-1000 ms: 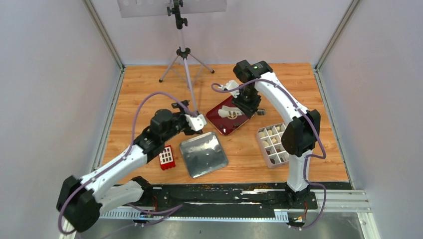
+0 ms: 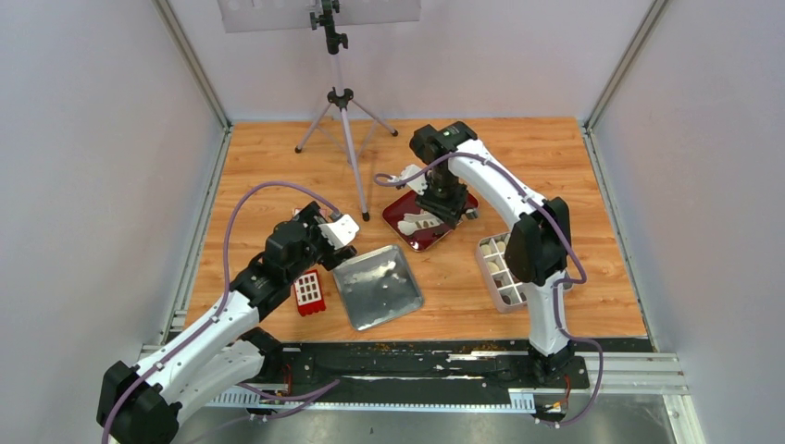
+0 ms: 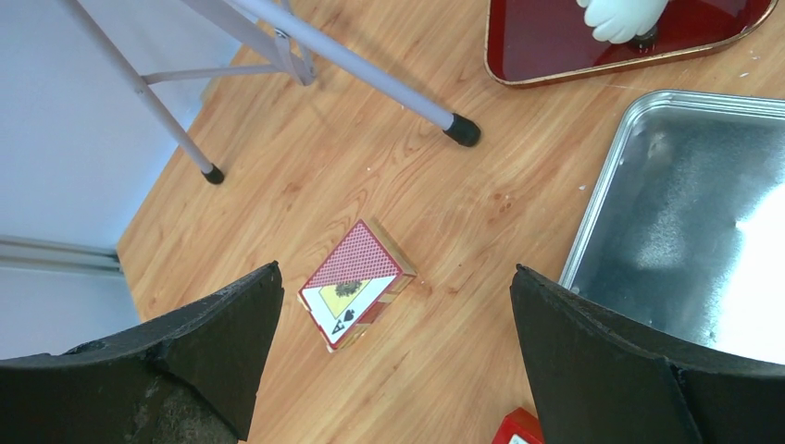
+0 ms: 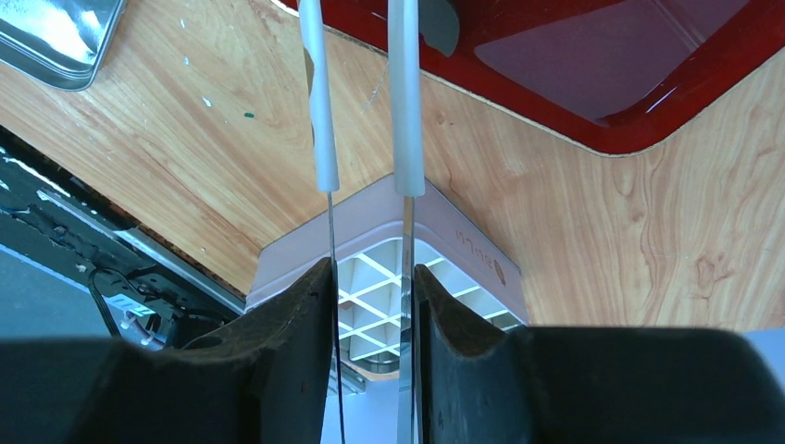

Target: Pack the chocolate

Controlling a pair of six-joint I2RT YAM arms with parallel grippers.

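A dark red tray point(image 2: 403, 227) lies under the pale hand-shaped tips of my right gripper's tongs in the top and left wrist views. My right gripper is over it; its fingers, part open, hold tongs with long thin blades and pale sleeves point(image 4: 405, 111), and I cannot tell whether they grip anything else. A pale compartment box point(image 2: 486, 273) with pieces in some cells is at right. My left gripper stands open above the wood, near a steel tray point(image 2: 380, 287), a small patterned box point(image 3: 347, 273) and a red gridded box point(image 2: 308, 292).
A tripod point(image 2: 344, 129) stands at the back, one leg reaching near the red tray. Bare table point(image 2: 259, 157) is free at the back left. Walls enclose both sides.
My right arm has moved leftward across the red tray.
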